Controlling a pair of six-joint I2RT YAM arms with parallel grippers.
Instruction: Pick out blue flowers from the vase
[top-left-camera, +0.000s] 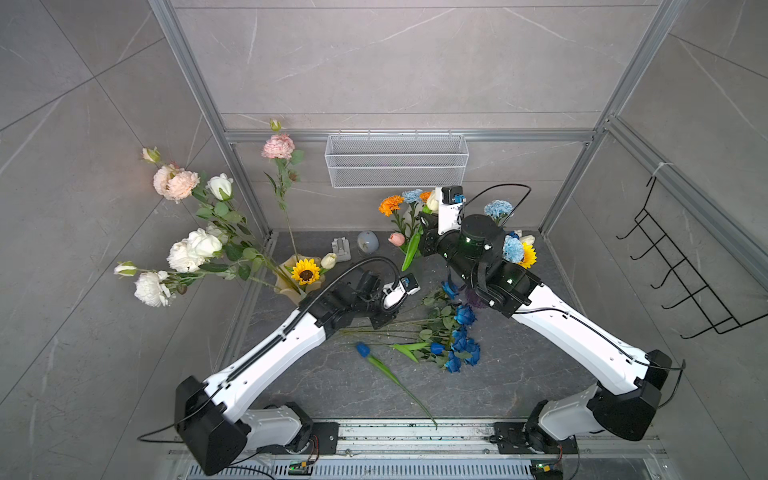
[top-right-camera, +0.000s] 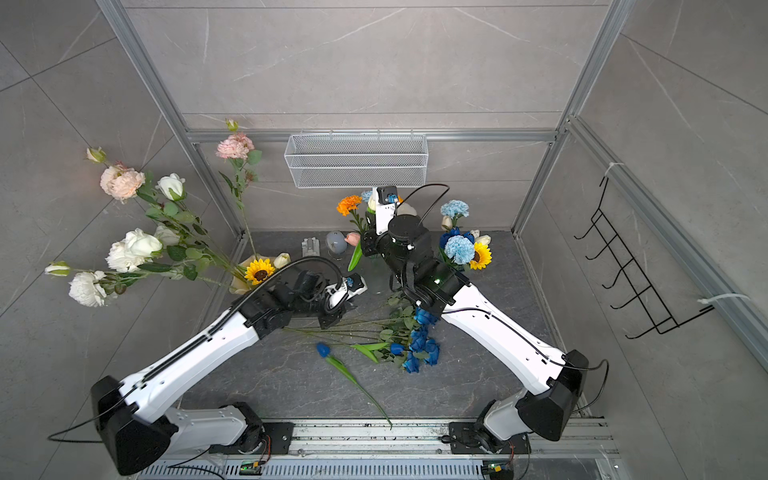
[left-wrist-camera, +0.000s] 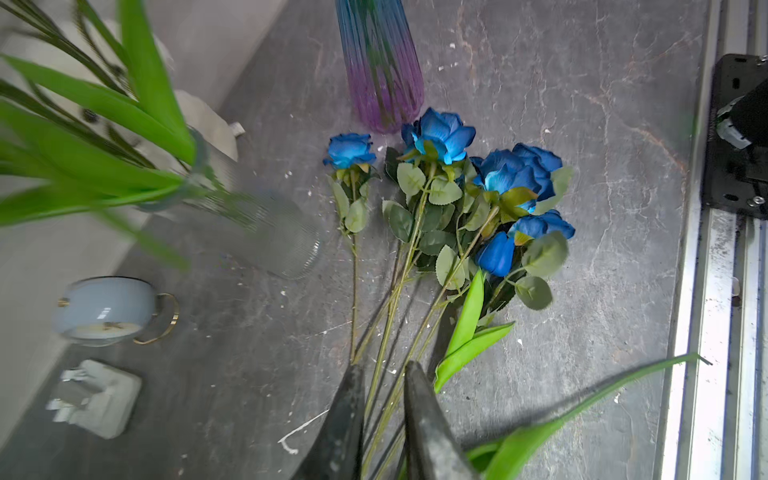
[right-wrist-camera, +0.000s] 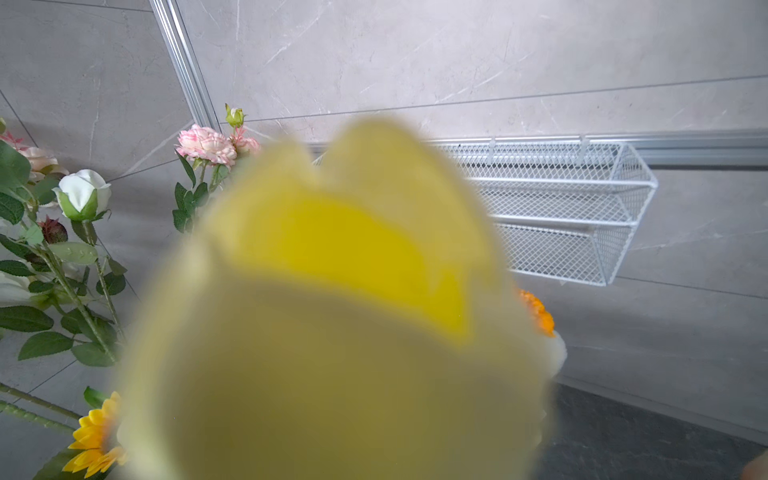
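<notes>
Several blue roses (left-wrist-camera: 436, 136) and a blue tulip (left-wrist-camera: 496, 254) lie together on the grey table. A separate blue tulip (top-left-camera: 362, 349) lies nearer the front, its green leaf (left-wrist-camera: 528, 448) showing low in the left wrist view. Above the long stems, my left gripper is open, with a gap between its dark fingers. A clear glass vase (left-wrist-camera: 248, 224) holds green-leaved flowers. My right gripper (top-left-camera: 428, 240) is shut by these flowers; a blurred cream tulip (right-wrist-camera: 336, 376) hides its fingers in the right wrist view. The blue-purple vase (left-wrist-camera: 384, 72) stands behind the roses.
Light blue carnations (top-right-camera: 459, 249) and a sunflower (top-right-camera: 480, 256) stand at the back right. A wrapped bouquet with white roses (top-left-camera: 185, 254) is on the left. A grey-blue alarm clock (left-wrist-camera: 108, 308) sits at the back. The front table is mostly clear.
</notes>
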